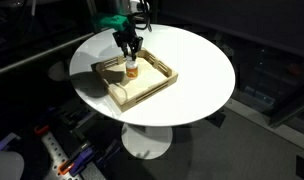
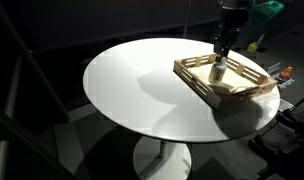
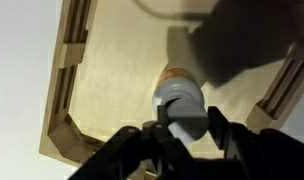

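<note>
A small bottle with a white top and an orange band (image 1: 132,70) is in the wooden tray, upright or nearly so. My gripper (image 1: 131,55) comes down on it from above and is shut on its upper part. In the wrist view the bottle's round cap (image 3: 187,119) sits between the two dark fingertips, with the tray floor behind it. From the other side, the pale bottle (image 2: 218,72) shows just under the gripper. Whether its base touches the tray floor I cannot tell.
The light wooden tray (image 1: 147,93) has raised, slotted walls around the bottle. It stands on a round white table (image 1: 197,70), near the arm's side. Most of the tabletop beyond the tray is bare.
</note>
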